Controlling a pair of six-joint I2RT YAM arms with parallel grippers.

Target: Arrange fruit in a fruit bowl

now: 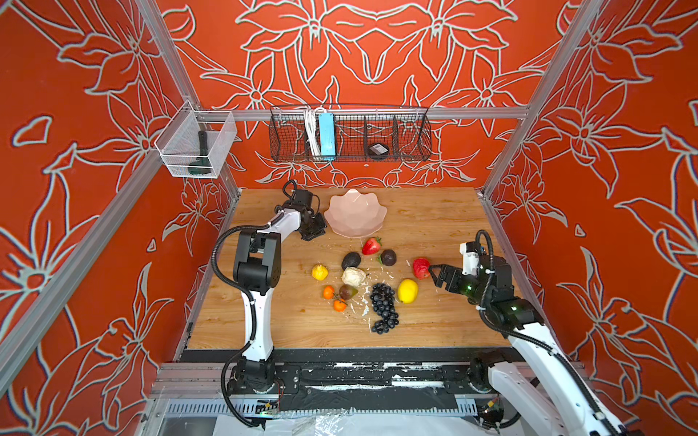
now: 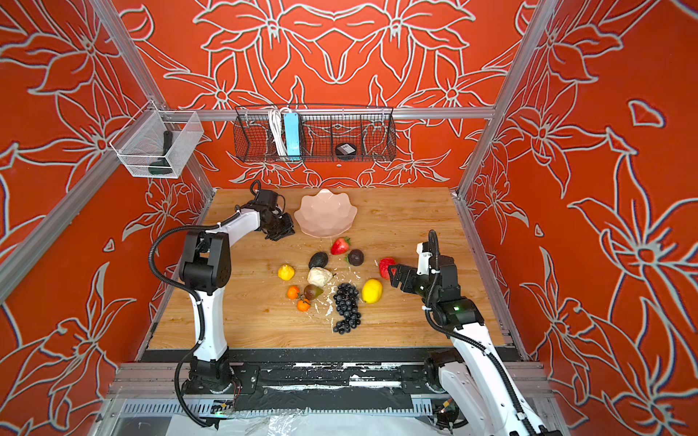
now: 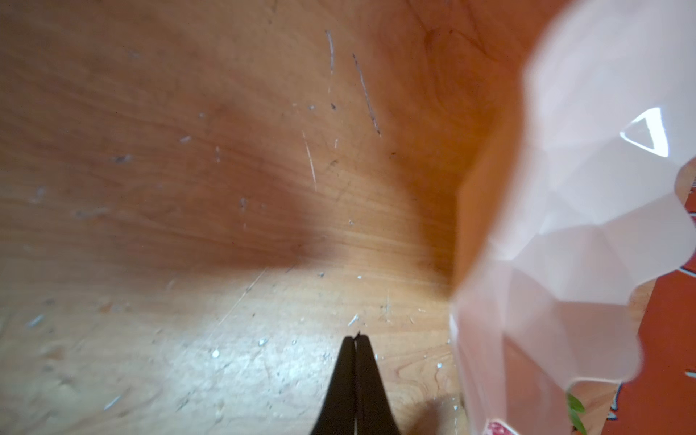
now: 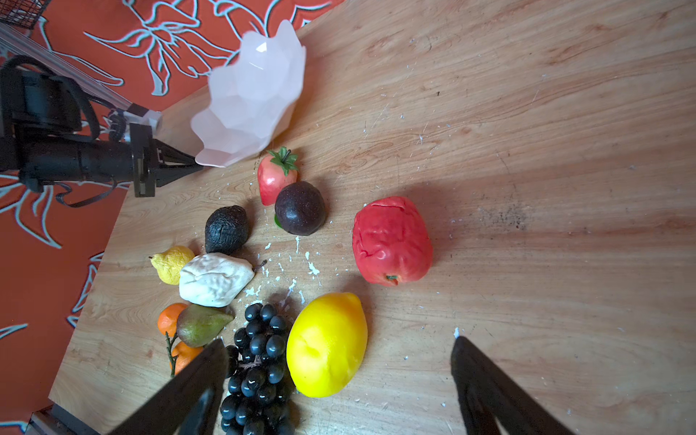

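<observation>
The pale pink scalloped bowl (image 1: 355, 216) stands empty at the back of the table. My left gripper is shut with nothing between its fingers, just left of the bowl (image 3: 572, 239). My right gripper stands open, its fingers wide apart, right of the wrinkled red fruit (image 4: 392, 240). Left of that are a large yellow lemon (image 4: 327, 345), black grapes (image 1: 383, 306), a dark round fruit (image 4: 299, 208), a strawberry (image 4: 277, 176), an avocado (image 4: 226, 230), a whitish fruit (image 4: 215, 279), a small lemon (image 4: 172, 264), a pear (image 4: 203, 324) and small oranges (image 1: 328, 291).
White flakes lie scattered around the grapes. A wire basket (image 1: 350, 138) hangs on the back rail, and a clear bin (image 1: 196, 145) hangs at the left. The table's right rear and far left front are bare.
</observation>
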